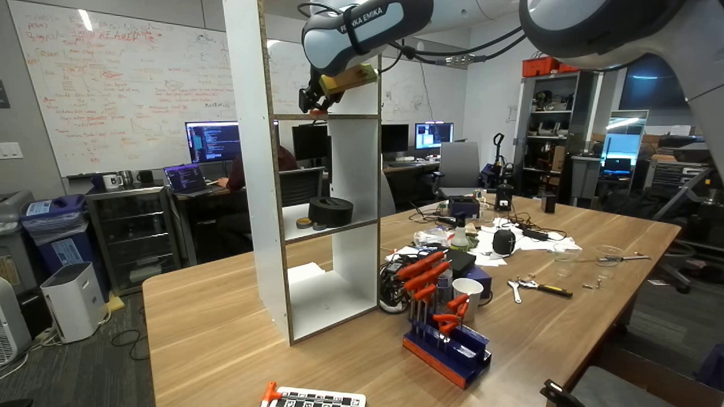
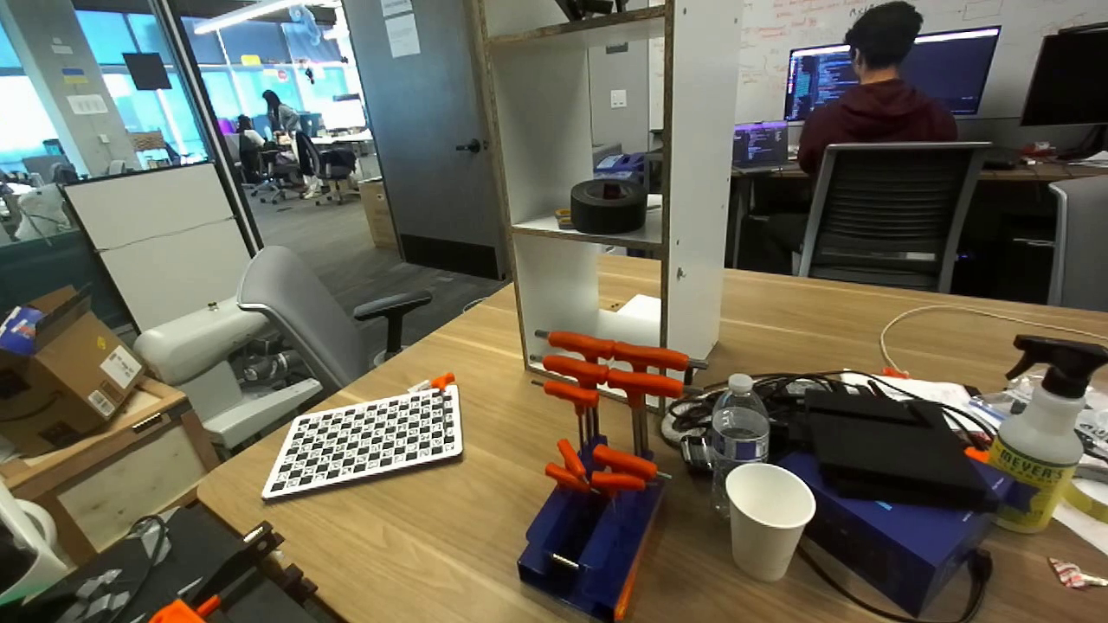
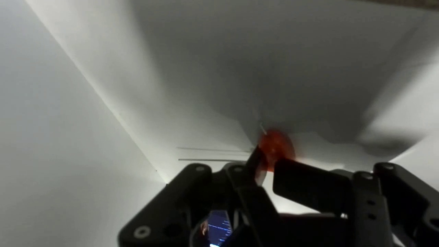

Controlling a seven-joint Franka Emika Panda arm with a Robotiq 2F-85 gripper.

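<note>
An orange-red object (image 3: 276,149), blurred in the wrist view, lies between and just beyond the fingertips of my gripper. The dark fingers stand close on either side of it; whether both press on it cannot be told. In exterior view 1 the gripper (image 1: 316,106) is low over the top visible board of the white shelf unit (image 1: 258,176), with the orange object (image 1: 318,112) at that board's front edge. Exterior view 2 shows only a dark part of the gripper at its top edge.
Shelf walls rise close beside the gripper. Below, black tape (image 1: 330,211) sits on the middle board. On the table, a blue rack (image 1: 451,349) holds several orange-handled tools, near a white cup (image 1: 468,298). A checkered board (image 2: 369,438) lies at the table's edge.
</note>
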